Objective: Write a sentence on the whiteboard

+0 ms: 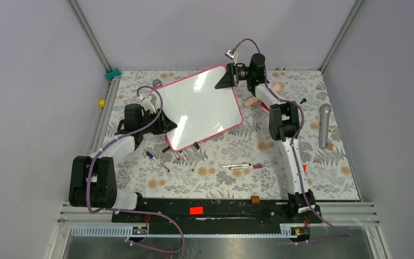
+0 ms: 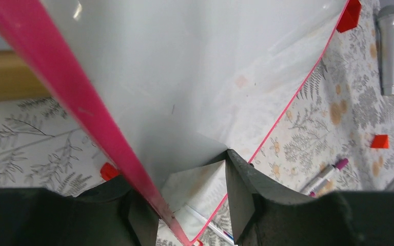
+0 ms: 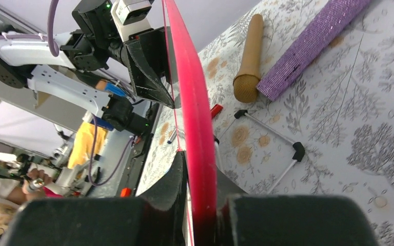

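The blank whiteboard (image 1: 199, 105) with a pink rim is tilted over the patterned table. My right gripper (image 1: 219, 86) is shut on its upper right corner; in the right wrist view the pink rim (image 3: 196, 138) passes between the fingers. At the lower left corner is my left gripper (image 1: 171, 127). Its fingers stand part open around that corner, with a gap showing in the left wrist view. On the table lie a blue marker (image 1: 157, 161), a green marker (image 1: 186, 161), a partly covered red one (image 1: 176, 155) and a purple-capped marker (image 1: 250, 167).
A grey microphone (image 1: 324, 127) lies at the right. Thin stand legs with black ends (image 3: 298, 151) show behind the board. In the right wrist view a tan microphone (image 3: 249, 61) and a purple roll (image 3: 313, 48) lie close by. The table's front middle is mostly free.
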